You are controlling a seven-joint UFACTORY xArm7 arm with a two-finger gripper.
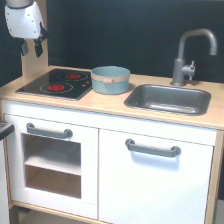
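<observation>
My gripper (31, 46) hangs at the top left, above the left end of the counter, small and dark below a white arm housing; whether it is open or shut I cannot tell. A teal pot (110, 81) sits on the counter, right of a black cooktop (43, 87) with red rings.
A sink (167, 100) with a grey tap (182, 66) fills the right of the counter (120, 112). Below are two white cabinet doors with dark handles, the left one with an open-looking window showing a shelf. A dark wall stands behind.
</observation>
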